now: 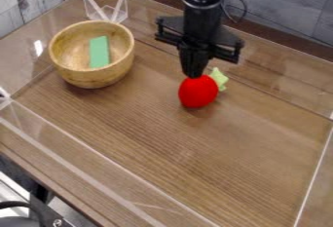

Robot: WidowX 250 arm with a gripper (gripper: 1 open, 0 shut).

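Note:
The black gripper (197, 67) hangs pointing down just above and behind a red round object (198, 92) on the wooden table (156, 163). It looks shut, with nothing visible between its fingers. A pale green piece (220, 78) lies behind the red object on the right, partly hidden by it.
A wooden bowl (62, 65) at the left holds a green block (99, 51). The front and right of the table are clear. Dark cables lie at the lower left edge.

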